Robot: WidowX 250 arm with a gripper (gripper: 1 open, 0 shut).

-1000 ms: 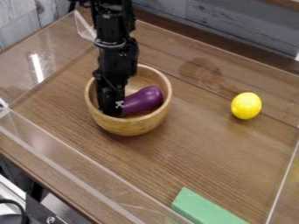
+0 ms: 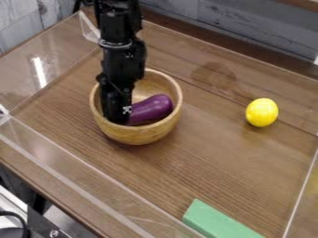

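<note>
A wooden bowl (image 2: 137, 131) sits on the left-centre of the table, holding a purple eggplant (image 2: 152, 109). The black gripper (image 2: 122, 106) reaches down into the bowl's left part, its lower end beside the eggplant. Whether its fingers are open or closed on the eggplant is hard to make out.
A yellow lemon (image 2: 261, 112) lies to the right of the bowl, and a green block (image 2: 221, 221) lies at the front right. Clear table space (image 2: 224, 163) lies between them. Clear panels edge the left side and front.
The eggplant has shifted slightly within the bowl. The gripper stays down in the bowl with only slight movement.
</note>
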